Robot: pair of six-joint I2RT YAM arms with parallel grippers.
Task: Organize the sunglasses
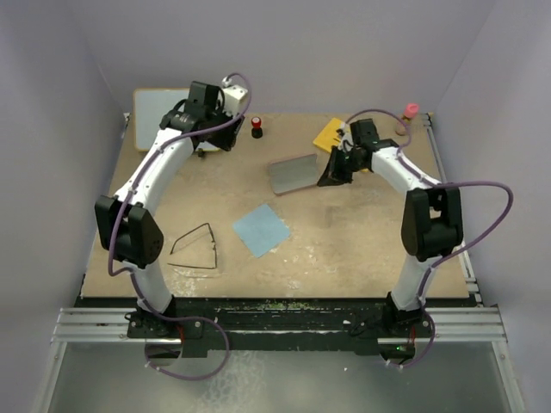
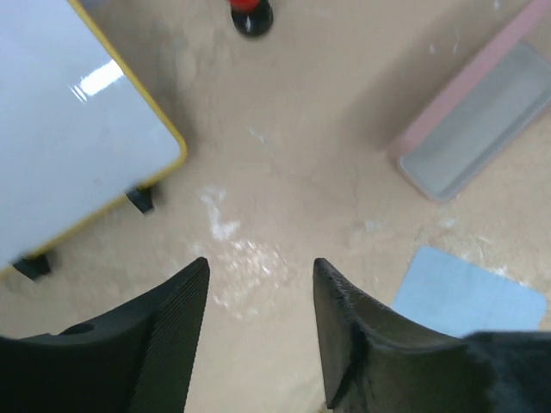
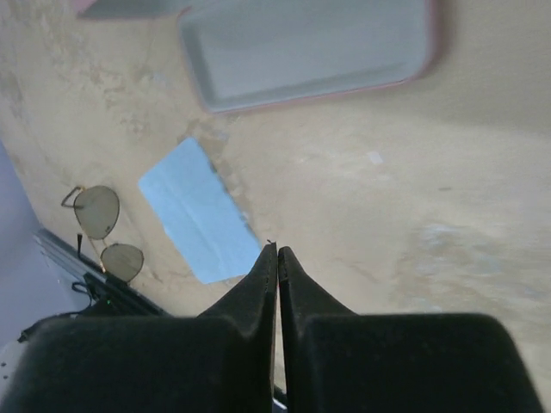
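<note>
In the top view the sunglasses (image 1: 194,245) lie at the lower left of the table; the right wrist view shows their two dark lenses (image 3: 97,211) beside the blue cloth (image 1: 261,230). A grey glasses case (image 1: 293,172) with pinkish edges sits open near the middle. My left gripper is above the back left, near the whiteboard, open with nothing between its fingers. My right gripper hangs right of the case, its fingertips together and nothing visible between them.
A whiteboard (image 1: 156,107) stands at the back left, with a red-and-black object (image 1: 256,127) beside it. A yellow item (image 1: 329,133) and a pink bottle (image 1: 411,113) are at the back right. The front right is clear.
</note>
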